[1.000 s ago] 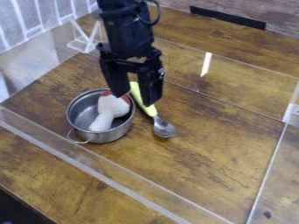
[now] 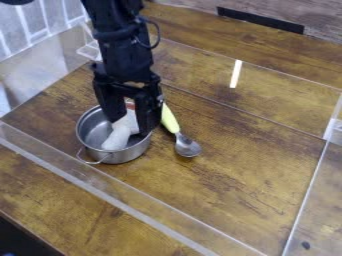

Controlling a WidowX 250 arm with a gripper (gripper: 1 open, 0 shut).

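My black gripper (image 2: 127, 92) hangs over the back of a steel pot (image 2: 100, 148) at the centre left, its fingers apart on either side of the pot's upper part. A white object (image 2: 120, 133) with a reddish part lies in the pot, partly under the gripper; whether the fingers touch it, I cannot tell. Right of the pot lies a spoon (image 2: 186, 145) with a pale yellow-green handle, its bowl toward the front.
The wooden table (image 2: 247, 190) is clear to the right and front. A clear barrier (image 2: 34, 35) runs along the left, and a white strip (image 2: 235, 74) is at the back right.
My gripper has moved left, from beside the pot's right and the spoon's handle to over the pot. The pot and spoon look unmoved.
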